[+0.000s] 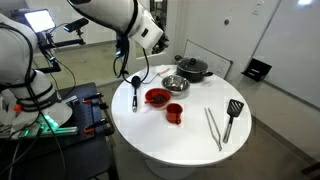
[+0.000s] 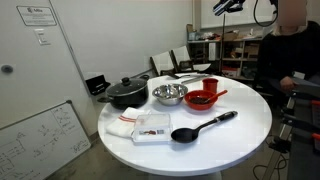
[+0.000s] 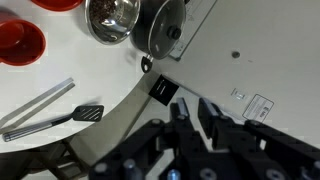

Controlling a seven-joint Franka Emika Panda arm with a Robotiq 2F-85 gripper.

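My gripper is high above the far side of the table, its two dark fingers a small gap apart. No object shows clearly between them, and I cannot tell whether it holds anything. Below on the round white table (image 1: 190, 145) are a red mug (image 1: 174, 113), a red bowl (image 1: 152, 102) with something dark inside, a steel bowl (image 1: 176, 84) and a lidded black pot (image 1: 192, 68). In the wrist view the pot (image 3: 160, 30) and steel bowl (image 3: 110, 18) lie at the top, with the mug (image 3: 18, 42) at the left edge.
A black slotted spatula (image 1: 234, 107) and tongs (image 1: 213, 128) lie on one side of the table. A black spoon (image 2: 195, 130), clear container (image 2: 155, 128) and folded white cloth (image 2: 122, 123) occupy the other. Bare tabletop extends in front of the mug.
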